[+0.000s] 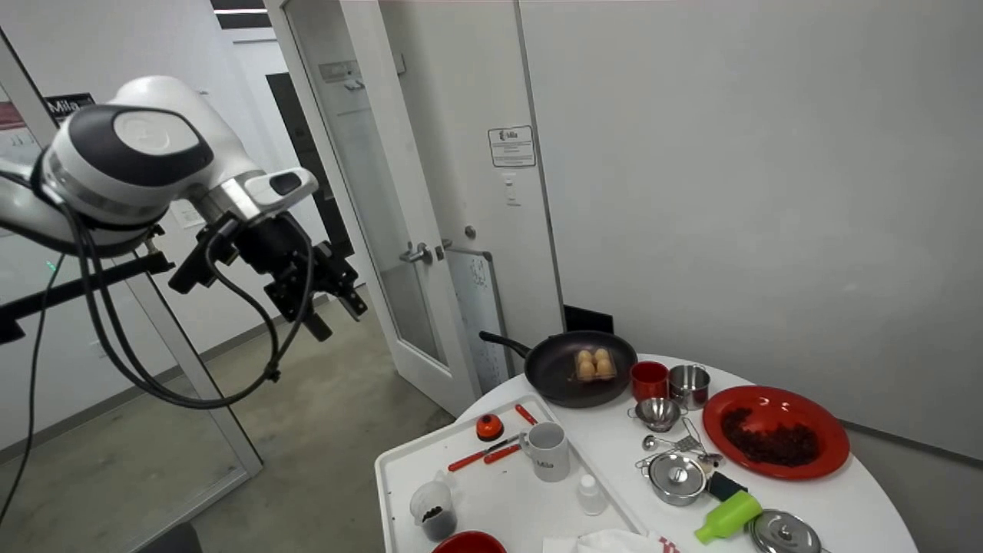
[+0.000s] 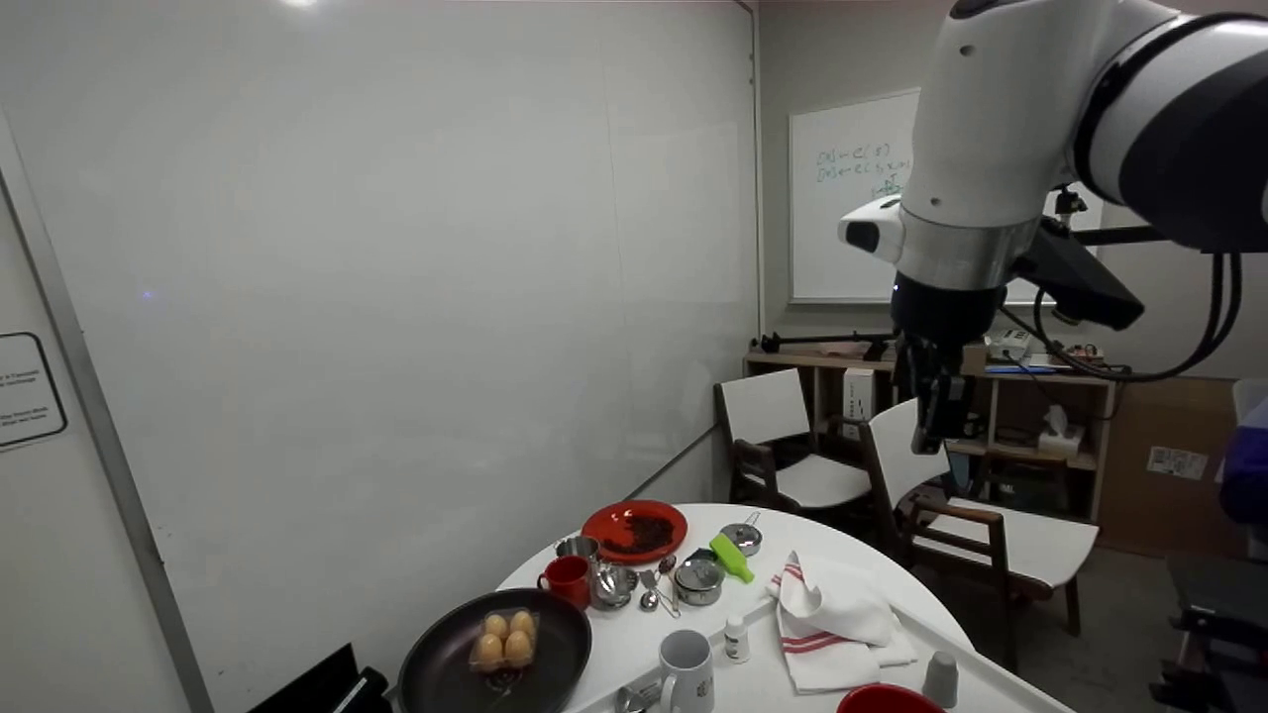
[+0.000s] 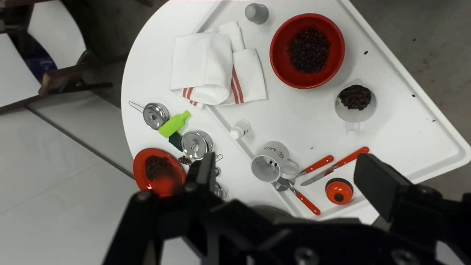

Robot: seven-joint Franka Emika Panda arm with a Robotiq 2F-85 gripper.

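Observation:
High above the table, clear of everything on it, my gripper [image 1: 337, 318] is open and empty; it points down at a tilt. The wrist view has its dark fingers [image 3: 375, 185] spread wide over the tray [image 3: 393, 137]. On the tray are a red bowl of dark beans [image 3: 282, 66], a clear cup with dark beans [image 3: 351, 112], a grey mug [image 3: 278, 152], red-handled cutlery [image 3: 351, 156], an orange-red round item [image 3: 339, 191] and a small white bottle [image 3: 241, 128]. A white cloth with red stripes [image 3: 198, 62] lies across the tray's edge.
Beyond the tray are a black pan [image 1: 562, 378] holding eggs in a clear carton [image 1: 594, 365], a red mug [image 1: 649, 378], metal cookware [image 1: 677, 475], a green bottle [image 1: 729, 516] and a red plate with dark pieces [image 1: 829, 433]. A wall borders the table's far side.

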